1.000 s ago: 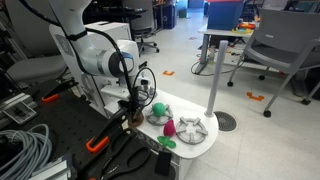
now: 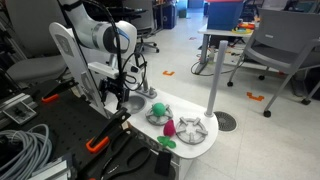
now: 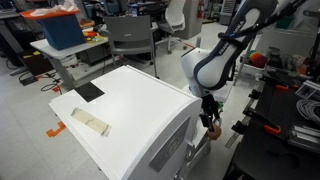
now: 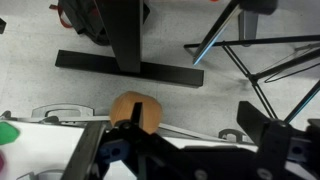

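Note:
My gripper is open, with no object visible between its fingers. In the wrist view a rounded brown object (image 4: 137,108) shows below the left finger, overlapping the line of the white table's edge. From the second exterior view, the brown object (image 3: 214,131) appears under my gripper (image 3: 210,108), beside the white table. How it is supported cannot be told. My gripper (image 2: 120,97) is near the table's left side in the first exterior view, where I cannot make out the brown object.
On the white table (image 2: 190,150) are a green round item (image 2: 159,109), a pink item (image 2: 169,128) and a grey spoked piece (image 2: 192,130). A white post (image 2: 217,78) rises behind. Coiled cable (image 2: 24,153) lies on the dark surface at left.
My gripper has moved up and left in the first exterior view. The brown object, earlier seen just below it near the table's left edge, no longer shows there.

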